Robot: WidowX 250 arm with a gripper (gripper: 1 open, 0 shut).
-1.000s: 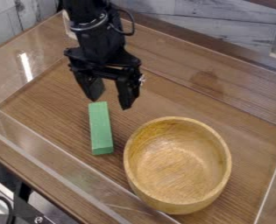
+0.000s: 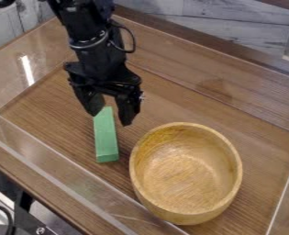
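Note:
A black robot gripper (image 2: pixel 108 103) hangs over the wooden table, open, its two fingers spread apart. Beneath it and slightly toward the front lies a flat green rectangular block (image 2: pixel 106 141), its upper end near the left finger. A tan round bowl (image 2: pixel 184 188) sits at the front right, apart from the block.
The wooden table top (image 2: pixel 220 83) is clear behind and to the right of the gripper. A pale wall stands at the back. A dark cable lies at the lower left corner.
The gripper has shifted a little to the left, over the upper end of the green block. The block and bowl have not moved.

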